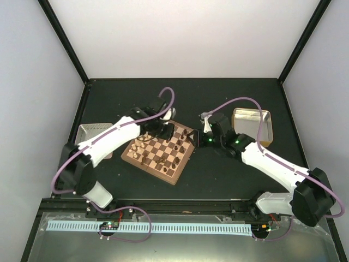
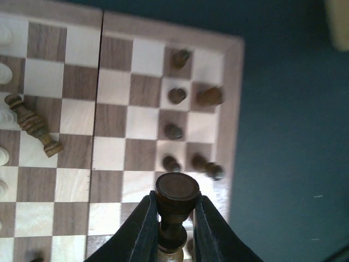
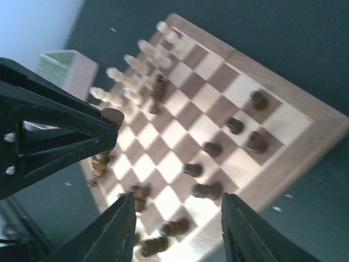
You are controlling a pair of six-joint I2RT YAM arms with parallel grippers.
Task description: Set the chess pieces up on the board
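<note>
The chessboard [image 1: 174, 172] sits mid-table with dark and light pieces on it. My left gripper is shut on a dark chess piece, held above the board; its black fingers also fill the upper left of the right wrist view. A dark piece [image 2: 34, 124] lies on its side among the squares, near a row of light pieces [image 3: 147, 65]. Several dark pieces [image 3: 257, 142] stand along the other side. My right gripper is part open over the board's right edge, with no piece seen clearly between its fingers.
A white basket [image 1: 92, 128] stands at the left, partly behind the left arm. A beige tray [image 1: 260, 114] stands at the back right. The dark table is otherwise clear behind and right of the board.
</note>
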